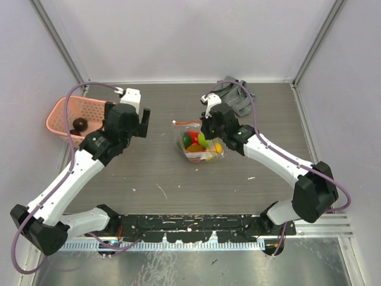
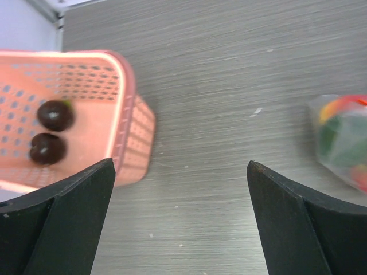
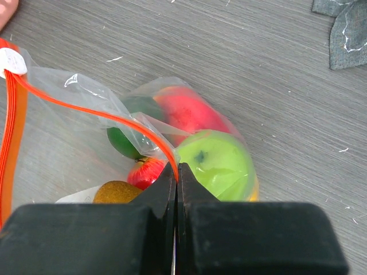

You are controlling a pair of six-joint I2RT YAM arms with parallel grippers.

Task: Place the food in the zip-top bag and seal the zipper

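A clear zip top bag (image 1: 196, 156) with an orange zipper stands in the middle of the table, its mouth spread apart. Inside it I see a green apple (image 3: 215, 162), a red piece (image 3: 192, 109), a dark green piece (image 3: 127, 143), a small red fruit (image 3: 147, 173) and a brown one (image 3: 117, 192). My right gripper is shut on the orange-edged rim of the bag. The white slider (image 3: 12, 61) sits at the zipper's far corner. My left gripper is open and empty, beside the basket. Two dark round foods (image 2: 55, 116) lie in the orange basket (image 2: 133, 123).
A folded grey cloth (image 1: 236, 98) lies behind the right gripper, near the back wall. Between basket and bag the table (image 1: 152, 173) is bare.
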